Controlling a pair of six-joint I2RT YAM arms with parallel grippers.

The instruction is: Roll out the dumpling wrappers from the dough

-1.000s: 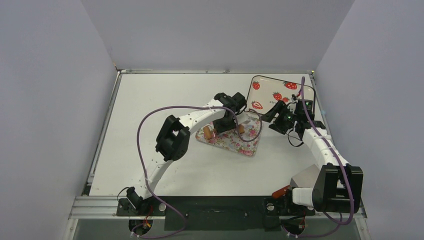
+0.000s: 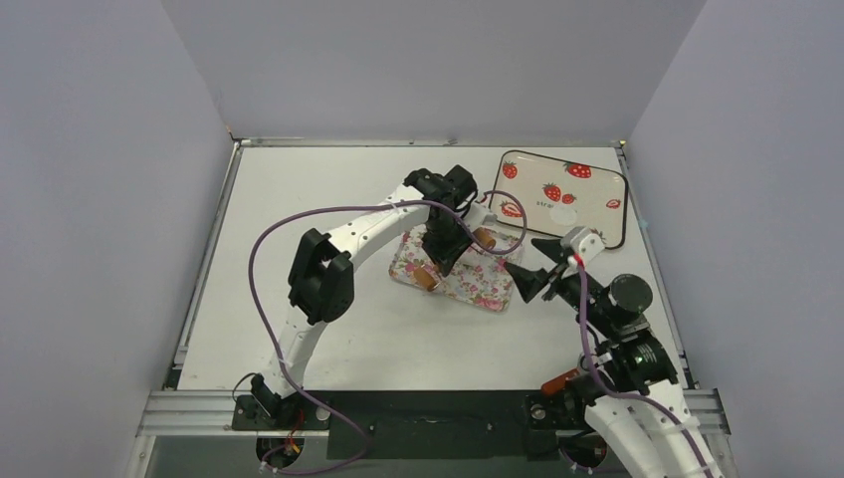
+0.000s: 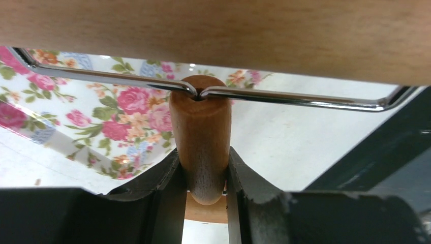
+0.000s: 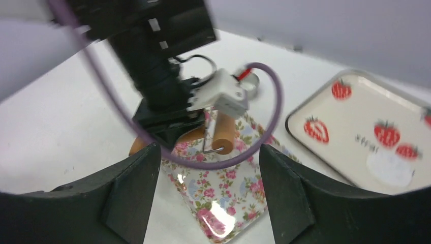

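A wooden rolling pin [image 3: 213, 30] with a steel wire frame and handle [image 3: 201, 132] fills the left wrist view. My left gripper is shut on that handle, over the floral board [image 2: 483, 294]. The dough itself cannot be seen. My right gripper [image 2: 529, 269] stands open to the right of the board with nothing between its fingers.
A tray with strawberry prints [image 2: 587, 194] lies at the back right. A small metal cup [image 4: 251, 89] shows behind the left arm. An orange object [image 2: 557, 382] is at the front right. The left side of the table is clear.
My left arm has lifted slightly toward the back with the rolling pin. My right arm has swung toward the front, its gripper now lower in the top view.
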